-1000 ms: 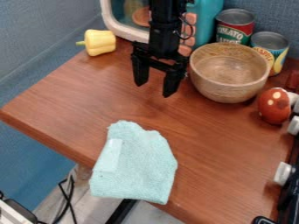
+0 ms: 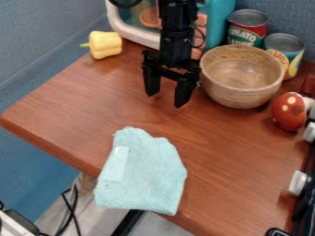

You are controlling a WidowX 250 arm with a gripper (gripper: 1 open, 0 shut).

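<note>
A black gripper (image 2: 167, 90) hangs down over the wooden table (image 2: 99, 120), just left of a beige bowl (image 2: 231, 88). Its fingers stand apart with nothing visible between them. A pale mint cloth (image 2: 139, 175) lies near the front edge of the table, well below the gripper in the view.
Behind stand a teal-and-white appliance (image 2: 215, 20), a tomato can (image 2: 246, 34) and a second can (image 2: 286, 51). A yellow pepper-like object (image 2: 103, 43) lies at the back left. A red spotted object (image 2: 288, 113) and black equipment (image 2: 304, 198) line the right. The left-middle tabletop is clear.
</note>
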